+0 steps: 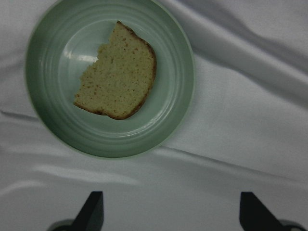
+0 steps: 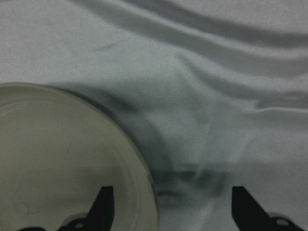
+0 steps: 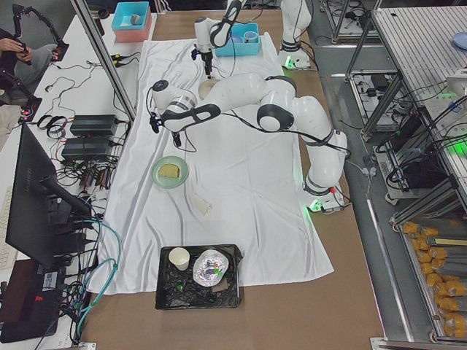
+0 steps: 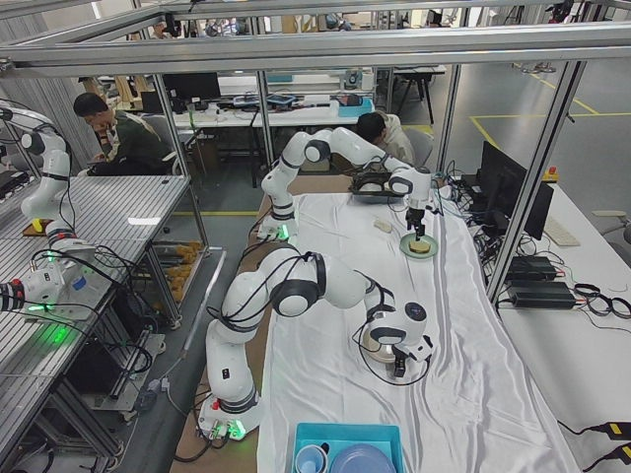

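Observation:
A green plate (image 3: 160, 181) with a bitten-looking bread slice (image 1: 115, 77) lies on the white cloth. My left gripper (image 3: 166, 130) is above the cloth near that plate; in the left wrist view its open fingers (image 1: 91, 214) have nothing between them, and the plate lies beyond them. A cream plate (image 2: 57, 139) lies under my right gripper, which is open, its fingers on either side of the plate's rim as seen from above; whether they touch it cannot be told. In the camera right view my right gripper (image 4: 402, 360) hangs over that plate.
A blue bin (image 4: 345, 434) with a plate and mug stands at one end of the cloth. A black tray (image 3: 168, 295) with a cup and foil dish stands at the other. The middle cloth is mostly clear. Monitors and cables line one side.

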